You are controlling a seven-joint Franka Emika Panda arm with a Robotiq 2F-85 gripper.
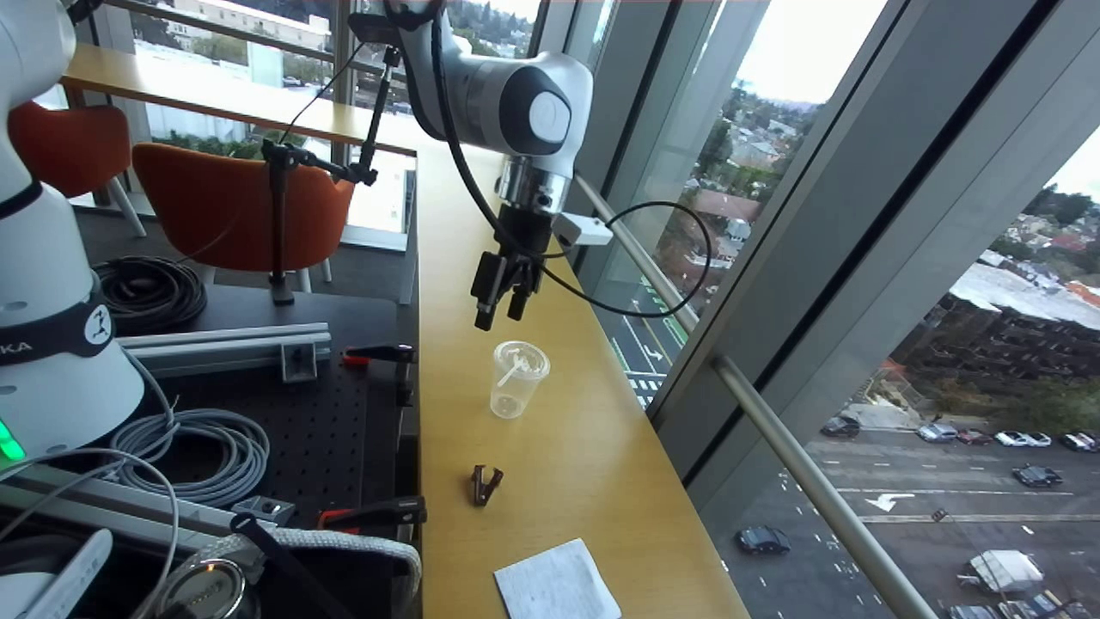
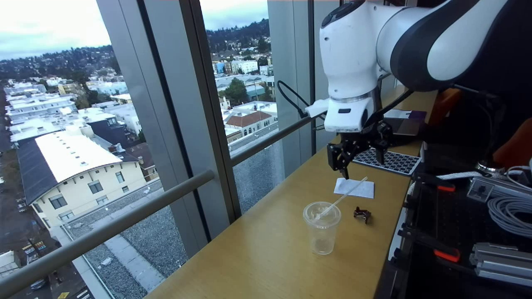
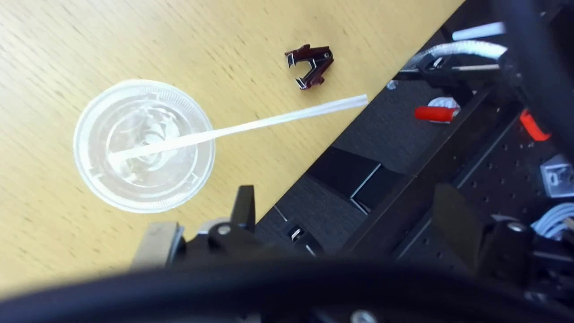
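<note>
A clear plastic cup (image 1: 511, 397) with a lid stands upright on the wooden counter, a white straw (image 3: 269, 121) poking out through its top. My gripper (image 1: 499, 315) hangs above the counter with its fingers apart and nothing between them. It is higher than the cup and clear of it. Seen from the wrist, the cup (image 3: 142, 146) lies up and left of the fingers, while the straw points toward the counter's edge. A dark red staple remover (image 3: 313, 67) rests on the counter a short way from the cup.
A folded white paper (image 1: 558, 581) lies farther along the counter. On one side run the window rail (image 1: 815, 485) and glass; on the other, the black cart (image 1: 356, 423) with clamps and coiled cables. Bare wood surrounds the cup.
</note>
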